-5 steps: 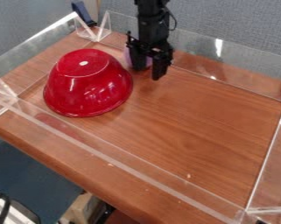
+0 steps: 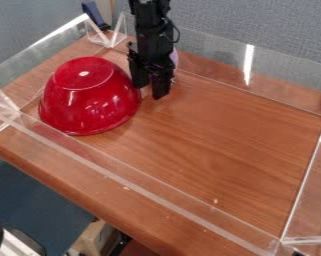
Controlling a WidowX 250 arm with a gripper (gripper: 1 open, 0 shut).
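Observation:
A glossy red bowl (image 2: 85, 98), upside down, rests on the wooden table (image 2: 203, 160) at the left. My black gripper (image 2: 149, 85) hangs from the top of the view, low beside the bowl's right side, in front of a small pale purplish object (image 2: 171, 60) that is mostly hidden behind it. Whether the fingers are open or shut, or touch the bowl, I cannot tell.
Clear plastic walls (image 2: 250, 63) edge the table. Its middle and right are bare. A dark blue item stands beyond the back left corner.
My gripper has moved lower and toward the front left. The red bowl has shifted left, toward the front left of the table.

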